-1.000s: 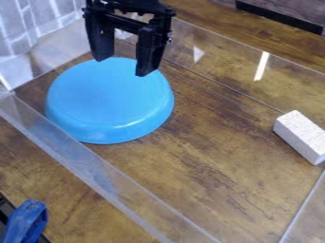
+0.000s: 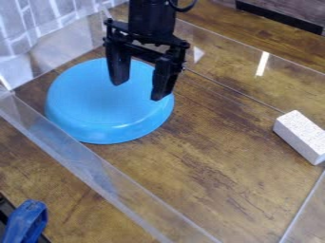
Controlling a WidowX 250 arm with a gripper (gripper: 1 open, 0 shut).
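The black gripper (image 2: 141, 71) hangs over the large round blue disc (image 2: 95, 114), its two fingers spread apart with nothing seen between them. It covers part of the disc's back and right area; whether it touches the disc I cannot tell.
A white block (image 2: 299, 136) lies at the right on the wooden floor (image 2: 216, 171). A dark blue object (image 2: 23, 220) is at the bottom left. Clear plastic strips border the area. The floor right of the disc is otherwise clear.
The gripper has come forward and down in the view, further over the blue disc. The disc and the white block look unmoved.
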